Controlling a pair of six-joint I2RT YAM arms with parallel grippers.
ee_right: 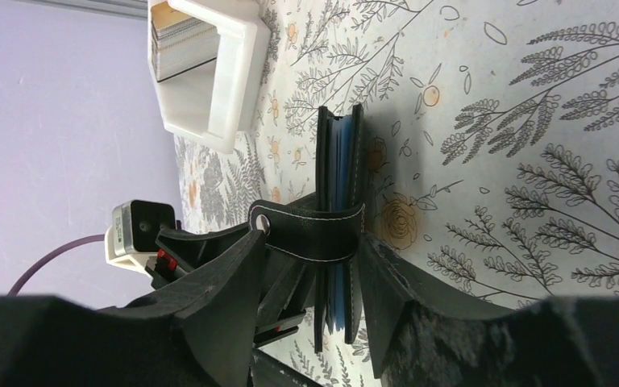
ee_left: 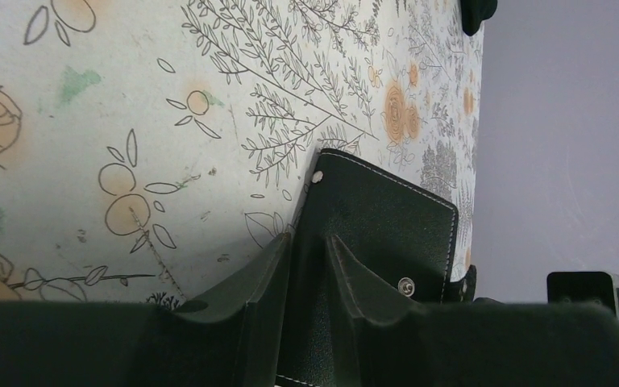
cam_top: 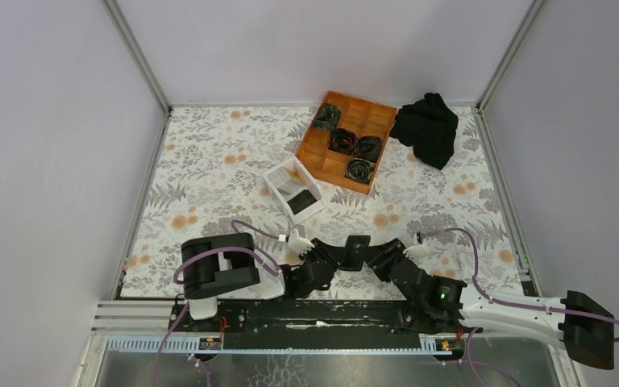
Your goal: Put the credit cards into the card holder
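The black leather card holder with stitched edges and a snap is between my grippers. In the right wrist view its narrow side shows, with blue sleeves inside and a strap across it. My left gripper is part open, fingertips at the holder's edge; whether it grips is unclear. My right gripper is open around the strap end of the holder. A white container behind holds light cards and a dark item.
An orange compartment tray with coiled dark items stands at the back, with a black cloth to its right. The table's left and right parts are clear.
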